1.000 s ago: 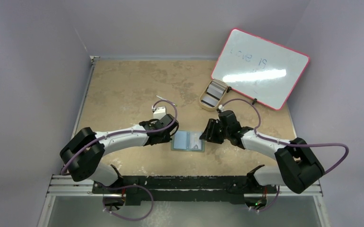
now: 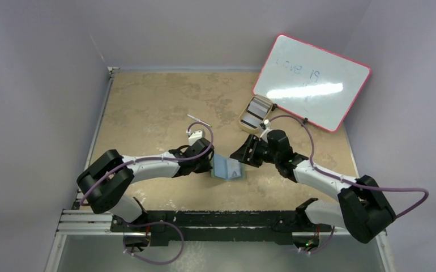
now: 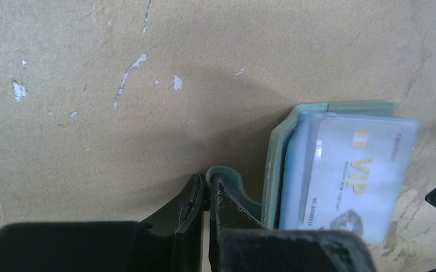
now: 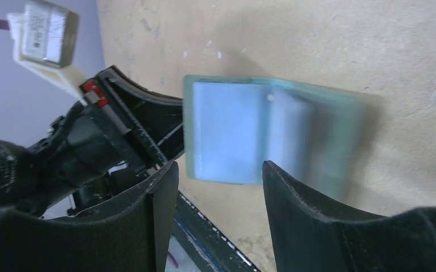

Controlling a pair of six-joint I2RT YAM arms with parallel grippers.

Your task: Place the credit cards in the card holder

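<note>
The teal card holder (image 2: 227,168) stands partly folded on the table between the arms, its two halves spread in a shallow V. A pale card marked VIP (image 3: 368,164) shows in its right half; a plain bluish sleeve (image 4: 227,127) fills the left half. My left gripper is shut on the holder's thin left edge, which curls out from between the fingertips. Above the holder's right side hangs my right gripper, open and empty, with the holder seen past its fingers. The right half of the holder looks blurred in the right wrist view.
A tan box (image 2: 255,114) with pale and dark strips sits at the back, beside a red-framed whiteboard (image 2: 312,82). A white pen (image 2: 199,120) lies behind the left arm. Free tabletop stretches across the back left.
My left gripper has moved slightly right, and the holder, earlier flat, now has its left side tilting up. The right gripper has moved left, over the holder, and opened wider.
</note>
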